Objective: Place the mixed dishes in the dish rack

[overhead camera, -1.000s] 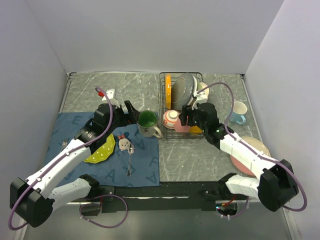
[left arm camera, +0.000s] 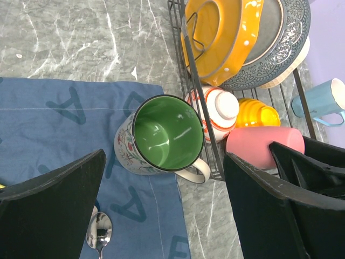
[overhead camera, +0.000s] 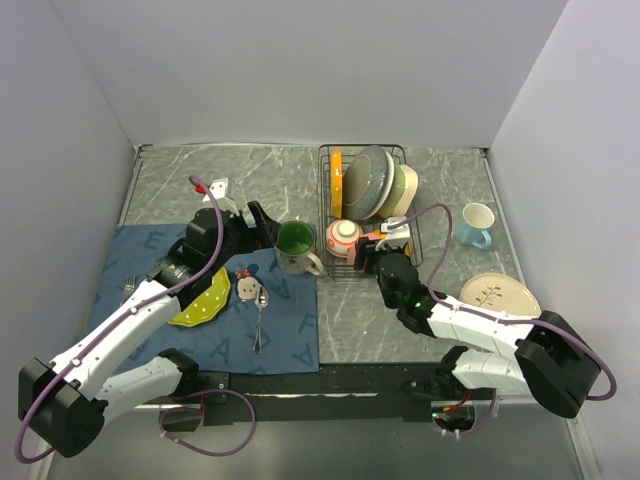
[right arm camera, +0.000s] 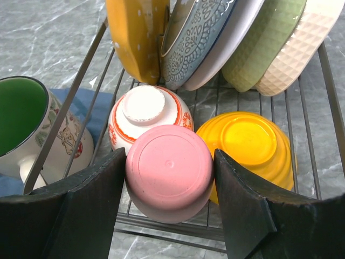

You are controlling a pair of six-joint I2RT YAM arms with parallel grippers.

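Over the front of the wire dish rack (overhead camera: 326,190), my right gripper is shut on a pink cup (right arm camera: 169,167), its round base facing the right wrist camera. In the rack beside the cup are a white-and-orange bowl (right arm camera: 143,105) and a yellow bowl (right arm camera: 245,140). Behind them, a yellow-orange dish (overhead camera: 336,183), a grey-blue patterned bowl (left arm camera: 296,43) and paler dishes stand on edge. My left gripper (overhead camera: 264,226) stays open by a green-lined mug (left arm camera: 168,132), which sits left of the rack, handle toward it.
To the rack's right are a light blue mug (overhead camera: 474,226) and a cream patterned plate (overhead camera: 500,296). On the blue cloth (overhead camera: 290,345) lie a yellow-green plate (overhead camera: 203,302), a spoon (overhead camera: 260,315), a fork (overhead camera: 128,288) and a small mouse-face item (overhead camera: 247,285). The counter's back left is bare.
My right gripper has shifted slightly toward the front of the rack, and its arm has swung lower, covering more of the yellow bowl. The left arm stands still.
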